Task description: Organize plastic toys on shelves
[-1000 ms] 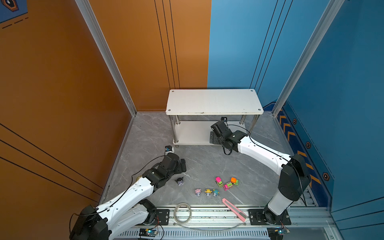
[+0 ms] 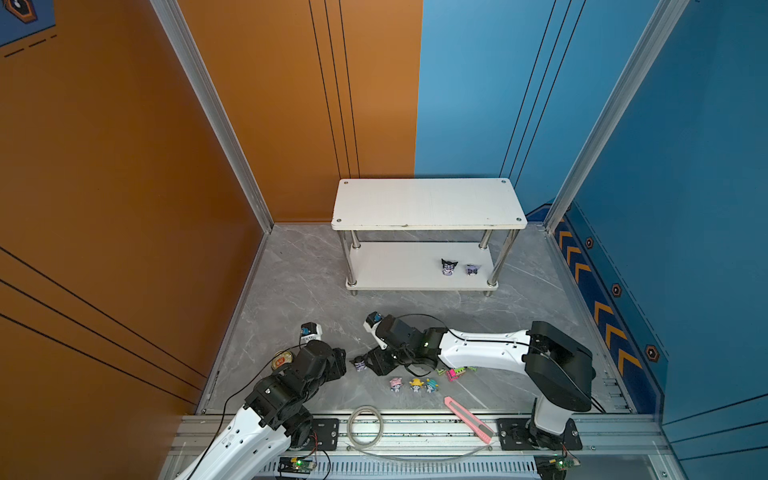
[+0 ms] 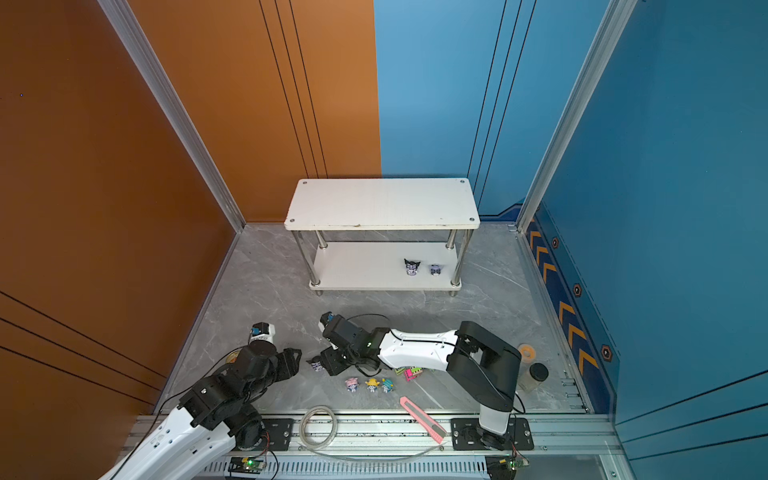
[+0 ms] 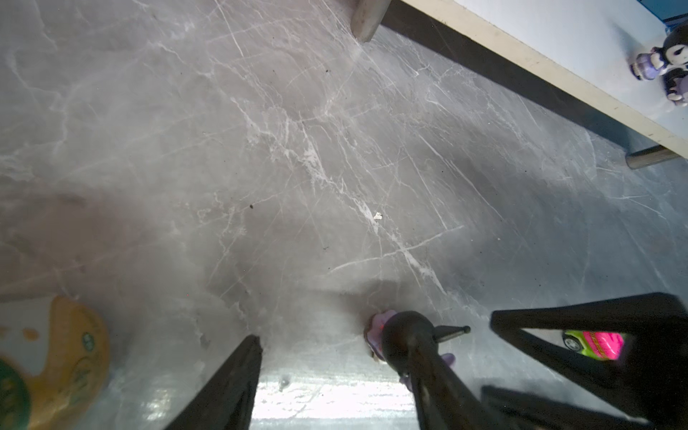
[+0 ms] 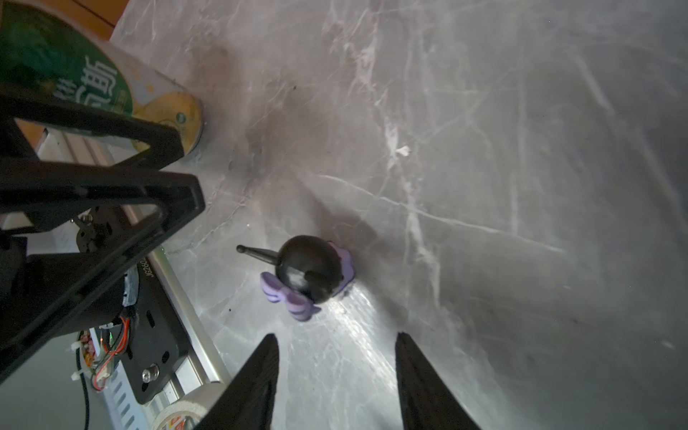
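Observation:
A black-and-purple figurine [image 5: 308,268] lies on the grey floor between the two arms. My right gripper hovers near it with its fingers apart and nothing between them. On the figurine's left side, my left gripper is open too; its right finger partly covers the figurine in the left wrist view. Two dark figurines stand on the lower shelf [image 2: 392,264]: a larger one [image 2: 449,266] and a smaller purple one [image 2: 473,269]. Pink [image 2: 396,384], yellow [image 2: 416,384] and teal [image 2: 432,385] figurines stand at the front. Pink-green toy vehicles [image 2: 456,373] are partly hidden by the right arm.
The upper shelf [image 2: 428,204] is bare. A yellow-and-green can [image 4: 75,358] stands beside the left arm. Near the front rail lie a pink cutter [image 2: 468,420] and a coiled hose [image 2: 352,428]. Open floor separates the arms from the shelf unit.
My right gripper has left the shelf and come down and left to beside the black-and-purple figurine. The left arm has drawn back toward the front left. The two shelf figurines are now uncovered.

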